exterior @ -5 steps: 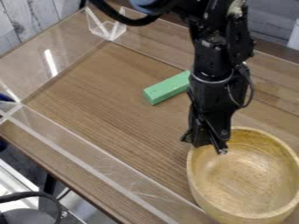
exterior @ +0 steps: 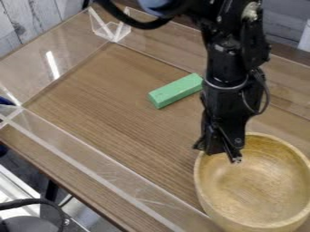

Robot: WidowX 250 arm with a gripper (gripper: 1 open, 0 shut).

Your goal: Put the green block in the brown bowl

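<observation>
The green block [exterior: 176,91] lies on the wooden table to the left of the black arm, well away from the bowl. At the lower right sits the brown bowl [exterior: 256,201], a light tan colour, its visible inside empty. My gripper [exterior: 220,152] points down at the bowl's far left rim, with its tips overlapping that rim in the view. Whether they touch it is unclear. The dark fingers blend together, so their opening cannot be made out.
Bare table [exterior: 109,104] spreads across the left and middle. Clear strips run along the table's left and front edges. A small clear bracket [exterior: 109,25] stands at the back left. Black cables [exterior: 31,207] hang at the lower left.
My arm and gripper have shifted slightly to the right over the bowl's rim. The green block has stayed in place.
</observation>
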